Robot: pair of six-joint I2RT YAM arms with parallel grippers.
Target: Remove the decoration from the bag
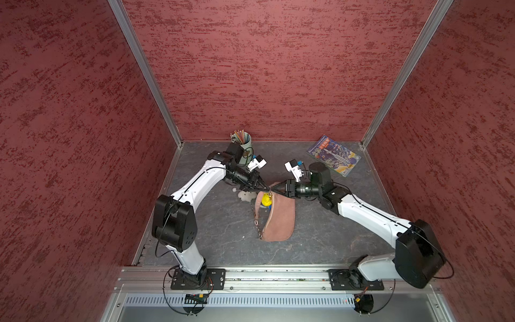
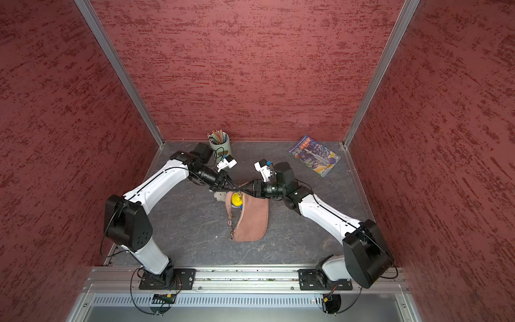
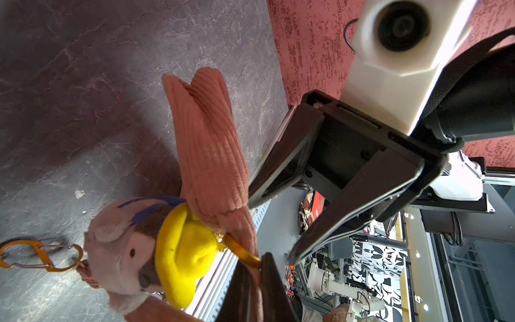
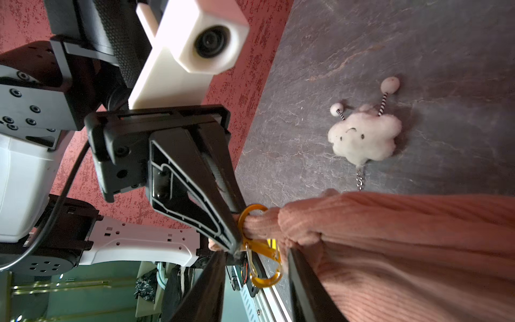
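The pink corduroy bag [image 1: 280, 222] hangs with its top raised between my two grippers, which are close together in both top views. In the left wrist view, my left gripper is shut on the bag's narrow pink strap [image 3: 214, 155], right at an orange clip [image 3: 241, 250]. Below that clip hangs the decoration, a plush toy [image 3: 126, 241] with a yellow hat [image 3: 187, 255]. My right gripper stands open, its fingers [image 4: 306, 289] either side of the orange clip's lower loop. How deep the clip sits between them I cannot tell.
Another orange carabiner [image 3: 40, 255] shows beside the plush. On the table lies a white cloud plush [image 4: 364, 135] with a small chain. A pencil cup [image 1: 245, 145] stands behind the left arm; a magazine [image 1: 335, 154] lies back right. The front right table is clear.
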